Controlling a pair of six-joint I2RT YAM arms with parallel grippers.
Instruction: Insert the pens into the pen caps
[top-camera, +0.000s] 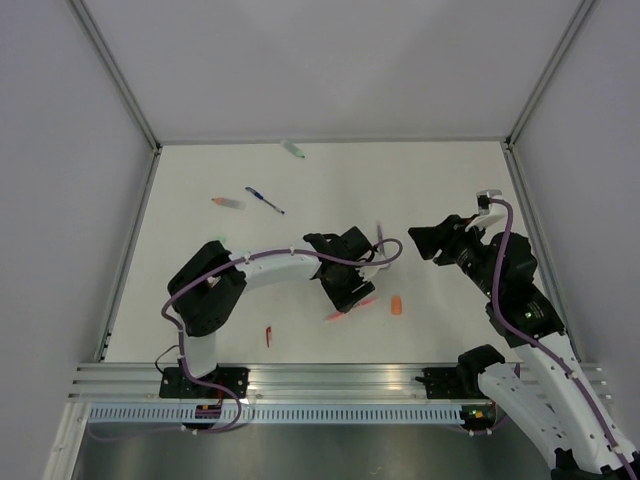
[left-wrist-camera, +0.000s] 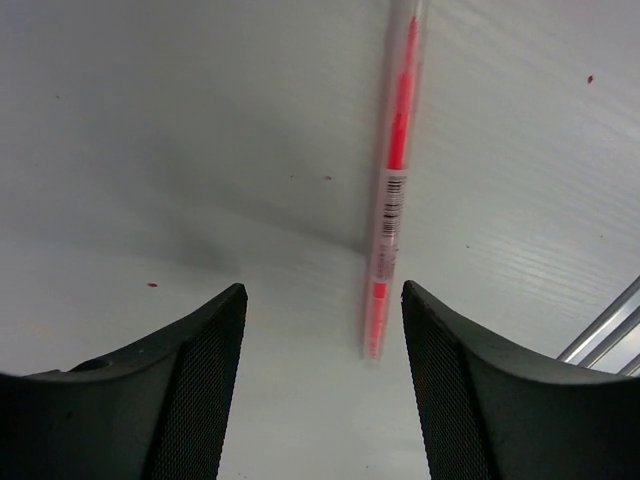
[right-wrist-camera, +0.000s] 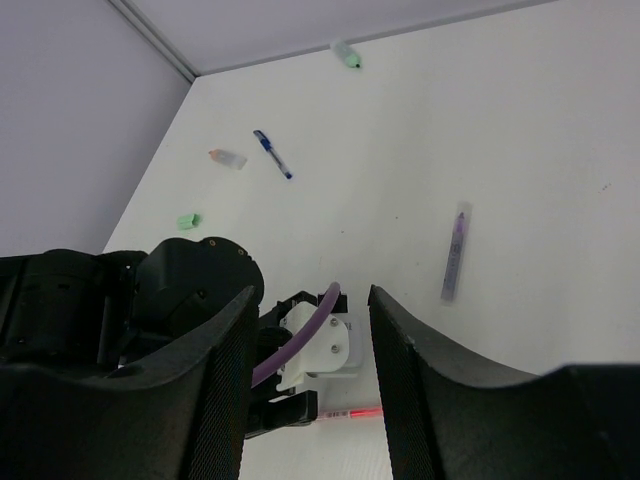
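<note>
My left gripper hangs low over a clear pink pen (left-wrist-camera: 392, 210), fingers apart; in the left wrist view the pen lies just beyond them, slightly right of centre. My right gripper is raised at the right of the top view, fingers apart and empty. A purple pen (right-wrist-camera: 454, 255) lies beside the left arm. A blue pen (top-camera: 264, 200) lies at the back left. An orange cap (top-camera: 396, 305) sits at front right, a red piece (top-camera: 268, 336) at front left.
A pale orange-tipped item (top-camera: 228, 203), a small green cap (right-wrist-camera: 188, 221) and a pale green item (top-camera: 293, 149) lie toward the back and left. Walls and metal rails (top-camera: 130, 250) border the white table. The back right is clear.
</note>
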